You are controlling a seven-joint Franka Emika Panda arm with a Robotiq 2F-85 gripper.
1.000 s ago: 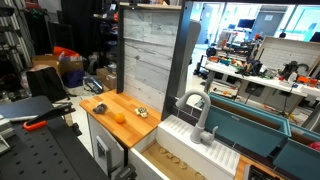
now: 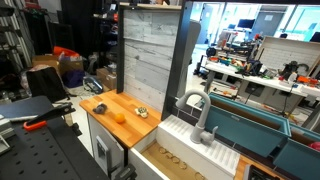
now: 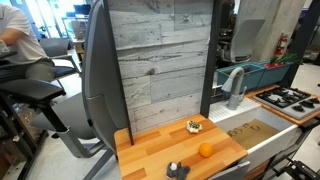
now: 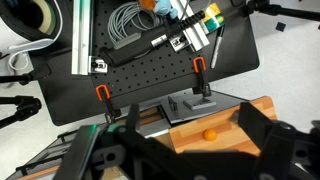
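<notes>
In the wrist view my gripper stands open, its two dark fingers wide apart at the lower left and right. Nothing shows held between them. Below lie the black perforated table and part of the wooden counter (image 4: 185,136). On that counter rests a small orange round object (image 4: 209,134), also visible in exterior view 1 as the orange object (image 2: 119,118). A small grey item (image 3: 177,170) is at the counter's near edge, and a pale patterned item (image 3: 193,126) sits further back. Neither exterior view shows the gripper.
A grey tap (image 2: 205,120) stands behind an open drawer-like basin (image 2: 175,165). A stove top (image 3: 290,100) is to its right. Upright wooden panels (image 3: 165,75) back the counter. Cable (image 4: 130,18) and tools clutter the black table's far side.
</notes>
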